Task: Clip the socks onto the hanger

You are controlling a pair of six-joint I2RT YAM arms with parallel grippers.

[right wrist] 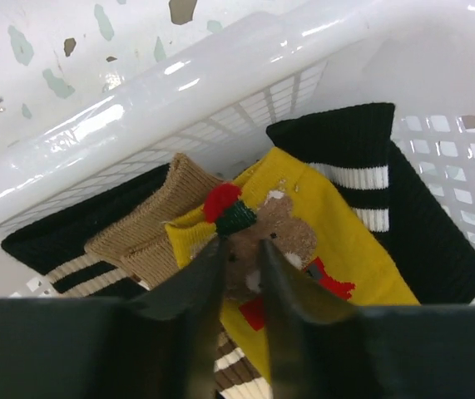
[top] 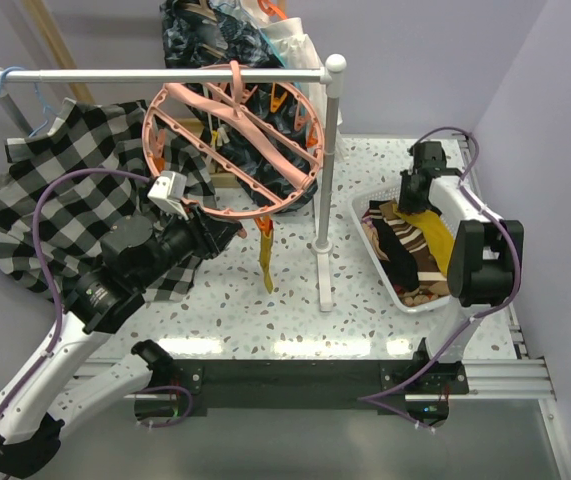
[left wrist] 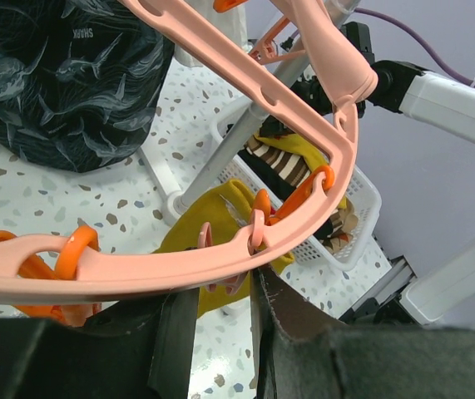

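The pink round hanger (top: pixel 230 213) hangs from the white rack, orange clips along its rim. One yellow sock (left wrist: pixel 212 218) hangs from an orange clip (left wrist: pixel 305 195). At the hanger's front rim my left gripper is shut on a small pink clip. In the basket (top: pixel 367 250), a yellow sock with a bear face (right wrist: pixel 329 229) lies on top of striped socks (right wrist: pixel 241 378) and dark socks (right wrist: pixel 437 233). Right above that yellow sock is my right gripper, its blurred fingers slightly apart. Whether they touch the sock I cannot tell.
A rack post (top: pixel 325 180) stands between the hanger and the basket. Behind the hanger hangs a dark patterned bag (top: pixel 215 45); a checked cloth (top: pixel 55 190) hangs to the left. The speckled table (top: pixel 265 320) is clear in front of the hanger.
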